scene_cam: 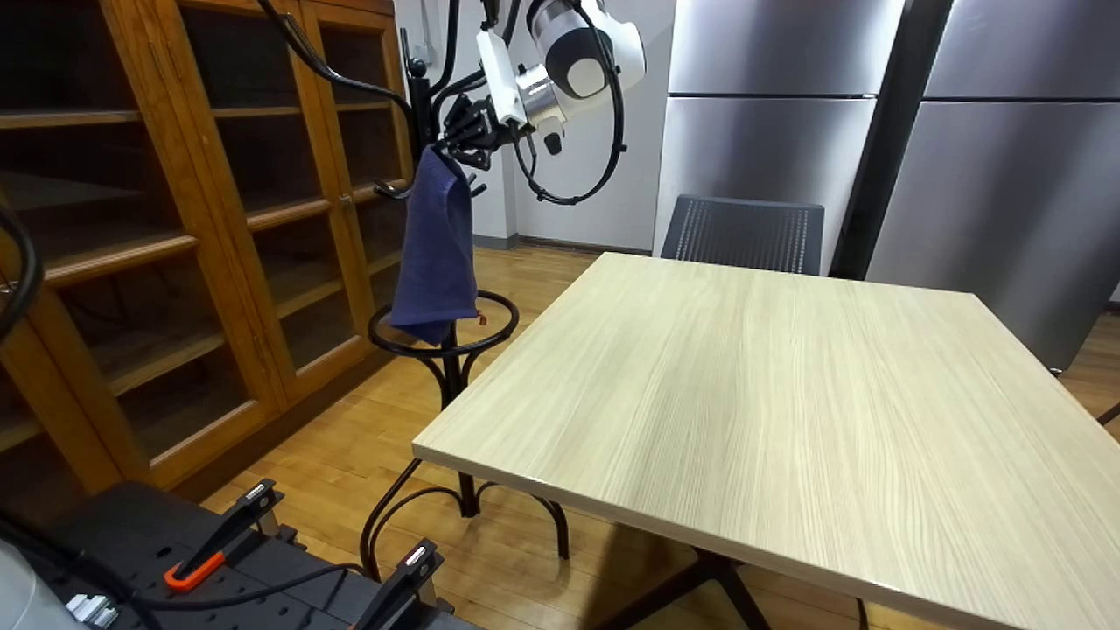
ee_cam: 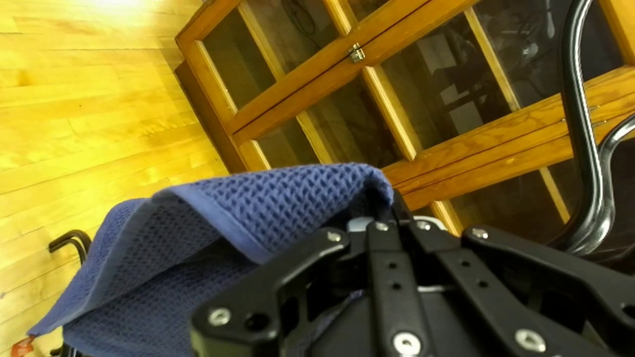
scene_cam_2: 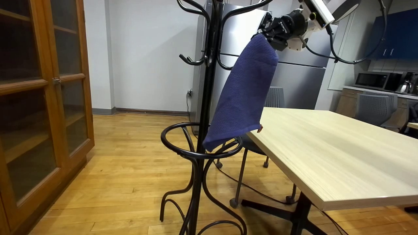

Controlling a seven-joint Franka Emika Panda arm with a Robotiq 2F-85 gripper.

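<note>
A blue waffle-weave towel [scene_cam: 436, 247] hangs from my gripper [scene_cam: 453, 145], which is shut on its upper end. In exterior view 2 the towel [scene_cam_2: 245, 90] drapes down and to the left, its lower edge near the rack's ring. The wrist view shows the towel [ee_cam: 280, 202] folded over at the fingertips and spreading to the lower left. The black coat rack [scene_cam_2: 207, 98] stands beside it, with a hook [scene_cam_2: 192, 60] left of the pole. My gripper [scene_cam_2: 266, 35] is right of the pole. In the wrist view a curved rack arm [ee_cam: 586, 119] passes at the right.
A bare wooden table [scene_cam: 777, 388] lies to the right of the rack. A glass-door wooden cabinet [scene_cam: 241, 210] stands on the left. A grey chair [scene_cam: 745, 233] is behind the table. Open floor [scene_cam_2: 125, 164] lies between cabinet and rack.
</note>
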